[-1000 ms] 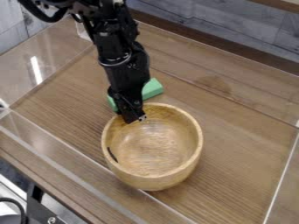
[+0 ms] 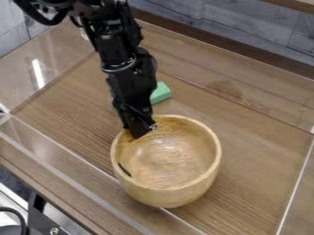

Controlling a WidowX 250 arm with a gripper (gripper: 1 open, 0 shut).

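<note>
My black gripper (image 2: 132, 125) reaches down from the top to the rear-left rim of a large wooden bowl (image 2: 172, 167), its tip at or on the rim. Whether the fingers are open or shut is too dark and small to tell. A green object (image 2: 160, 92) lies behind the bowl, partly hidden by the arm.
The wooden table (image 2: 245, 110) is clear to the right and at the left. A grey panelled wall (image 2: 245, 27) runs along the back. Dark cables lie at the lower left corner, off the tabletop.
The bowl has moved a little to the right and toward the front, along with my gripper. More of the green object is now hidden behind the arm.
</note>
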